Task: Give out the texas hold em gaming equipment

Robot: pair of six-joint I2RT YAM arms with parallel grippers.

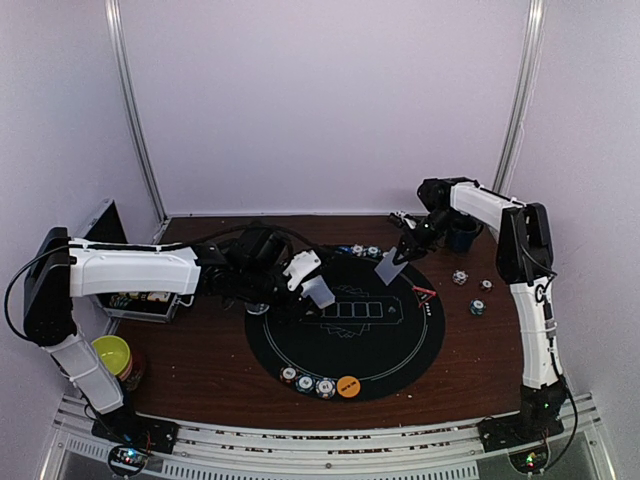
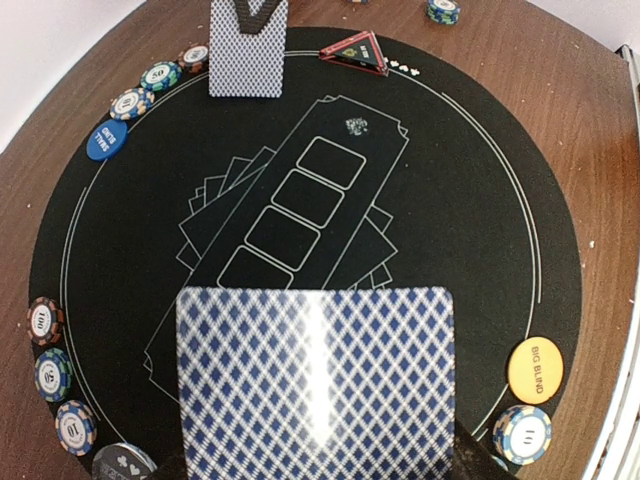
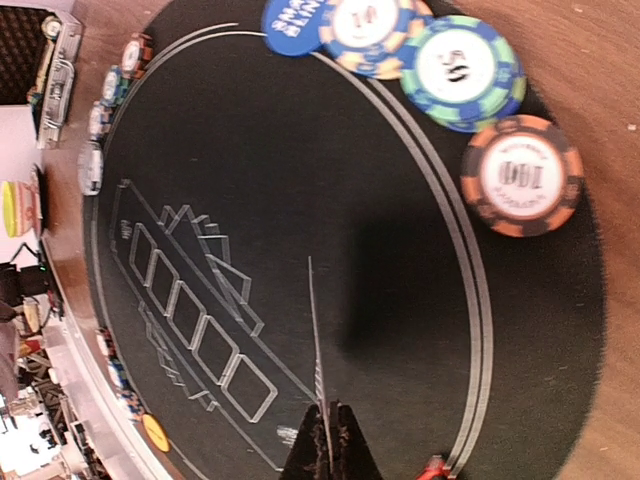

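Note:
Over the left part of the round black poker mat [image 1: 400, 365], my left gripper [image 1: 304, 289] is shut on a deck of blue-patterned cards [image 2: 315, 385], whose back fills the bottom middle of the left wrist view. My right gripper is shut on a single playing card [image 1: 390, 267], seen almost edge-on in the right wrist view. That card hangs above the mat's far right part, and the left wrist view shows its patterned back [image 2: 247, 62]. A red-edged triangular dealer marker [image 2: 356, 52] stands near the mat's right rim.
Chips and a blue small blind button [image 2: 107, 140] line the far rim. More chips [image 1: 306, 383] and the yellow big blind button [image 1: 348, 386] line the near rim. Loose chips [image 1: 477, 307] lie on the wood at right. A yellow bowl [image 1: 112, 352] and an open case [image 1: 140, 305] stand left.

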